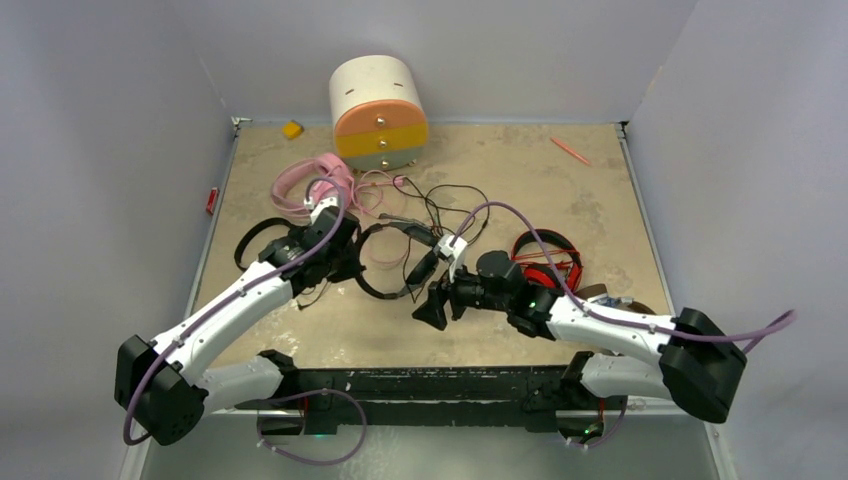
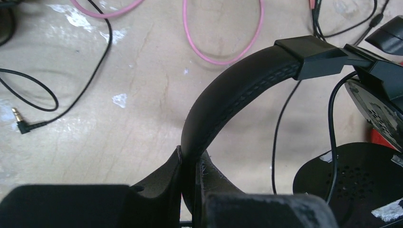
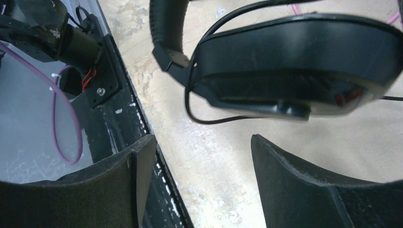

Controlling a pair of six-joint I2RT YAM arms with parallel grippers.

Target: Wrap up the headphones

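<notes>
My left gripper is shut on the padded band of the black headphones [image 2: 242, 80], holding them above the table, ear cups to the right. A black cable [image 2: 331, 123] runs over an ear cup [image 2: 356, 175]. In the top view the headphones [image 1: 385, 292] are at the middle front, between both arms. My right gripper [image 1: 440, 305] is open just right of them, beside and slightly below the cup [image 3: 290, 57], with nothing between its fingers. A loose plug [image 2: 21, 123] lies on the table.
Pink headphones [image 1: 300, 185] and another black pair [image 1: 250, 238] lie left, red-black headphones [image 1: 560, 265] right. A drawer box [image 1: 378, 105] stands at the back, with tangled cables before it. The back right is mostly clear.
</notes>
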